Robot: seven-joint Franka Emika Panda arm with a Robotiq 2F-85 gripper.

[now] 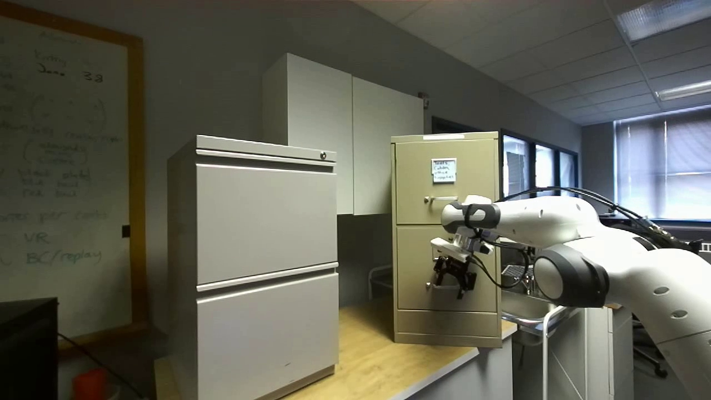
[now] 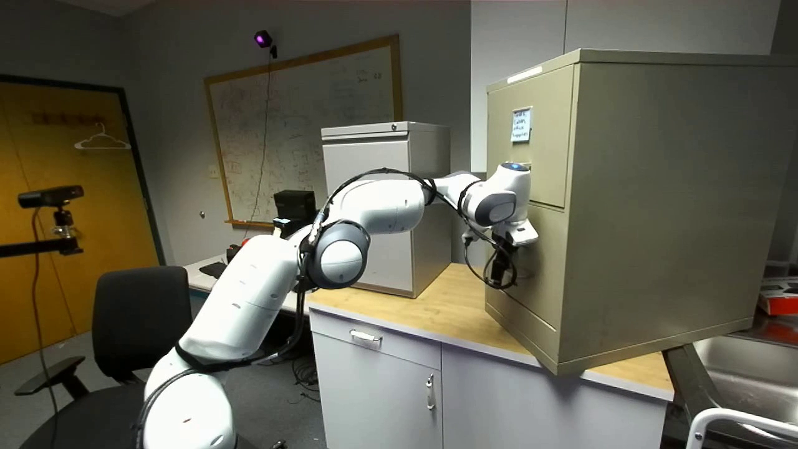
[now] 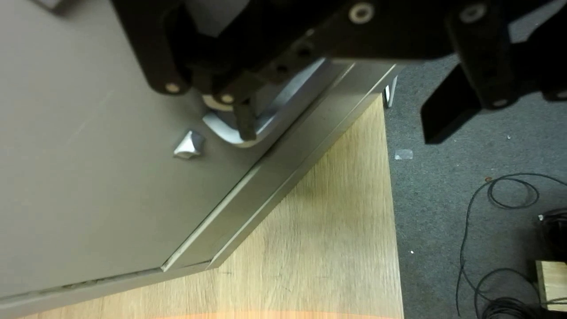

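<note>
The tan filing cabinet (image 1: 413,266) stands closed on the wooden counter. Low on its lower drawer is a silver handle (image 3: 228,132), with a small silver latch (image 3: 189,145) beside it. My gripper (image 1: 450,286) is in front of that drawer at handle height, tilted downward. In the wrist view its fingers are wide apart, and the gap of the gripper holds nothing. One finger (image 3: 245,119) overlaps the handle; whether it touches or reaches behind the bar I cannot tell. The other finger (image 3: 449,109) hangs out over the floor side. In exterior view 2 the handle is hidden.
A grey two-drawer cabinet (image 1: 266,226) stands on the same counter (image 3: 340,223), with bare wood between the cabinets. A sink (image 2: 748,374) lies beyond the tan cabinet. Loose cables (image 3: 467,239) are on the floor. The upper drawer's label (image 1: 443,170) is clear of the arm.
</note>
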